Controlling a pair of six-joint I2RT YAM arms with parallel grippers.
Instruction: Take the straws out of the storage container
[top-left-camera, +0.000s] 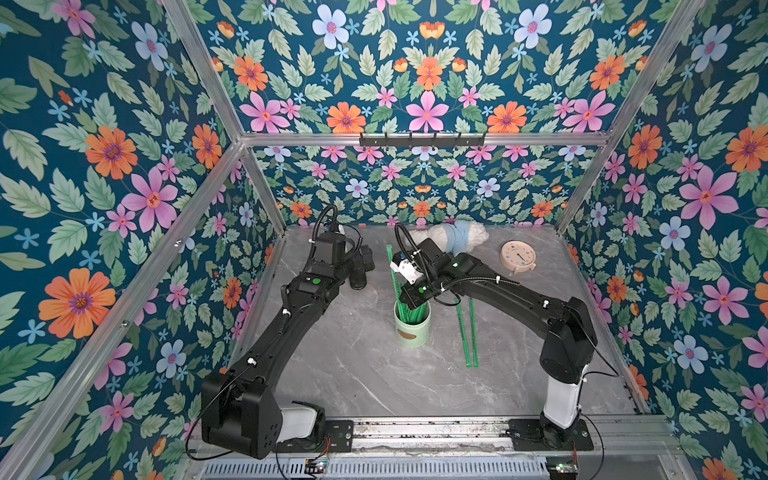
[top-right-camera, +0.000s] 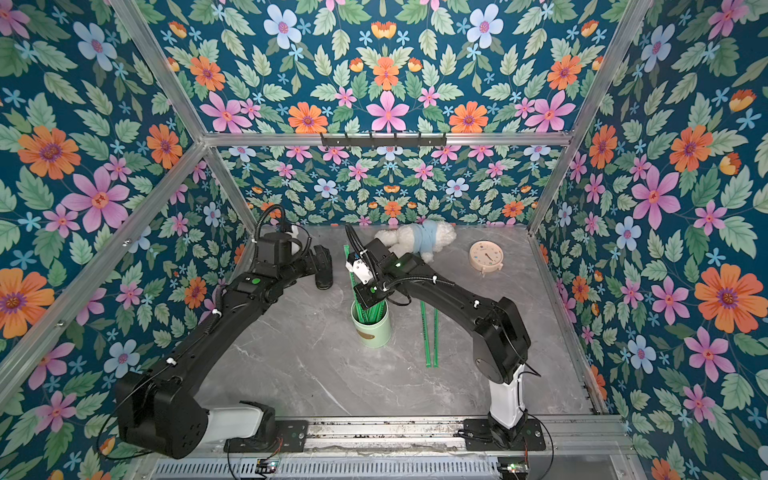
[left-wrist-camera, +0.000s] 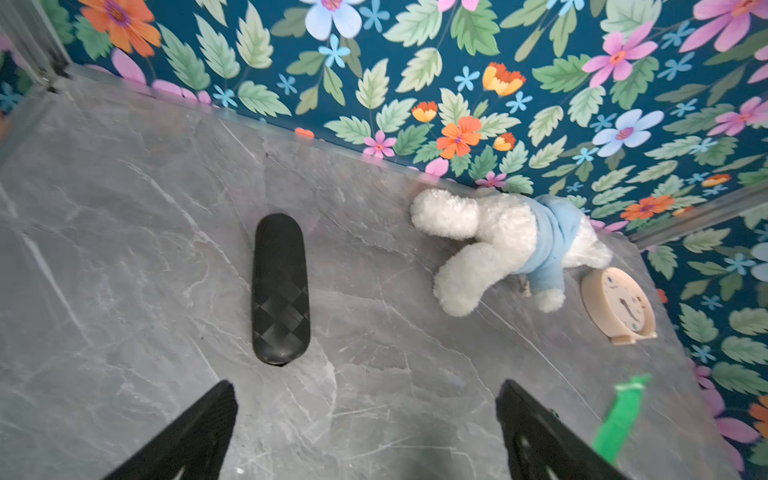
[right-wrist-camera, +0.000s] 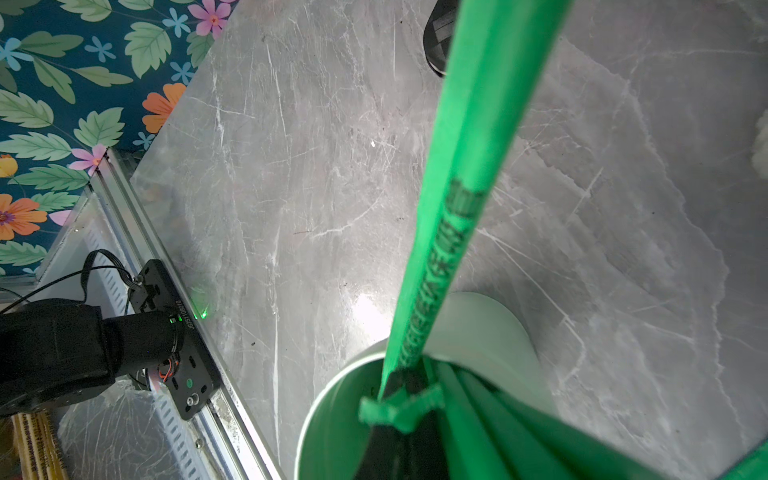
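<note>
A pale green storage container (top-left-camera: 413, 336) stands mid-table, filled with green straws (top-right-camera: 369, 312). My right gripper is down at its mouth, shut; a long green straw (right-wrist-camera: 456, 176) rises from there toward the camera, though whether it is between the fingers is unclear. Two straws (top-left-camera: 473, 336) lie on the table right of the container. My left gripper is open at the back left, above a black oblong object (left-wrist-camera: 280, 288), with nothing between its fingers.
A white plush toy in a blue shirt (left-wrist-camera: 512, 232) lies at the back, with a round clock (top-left-camera: 518, 255) to its right. The front and right of the table are mostly clear.
</note>
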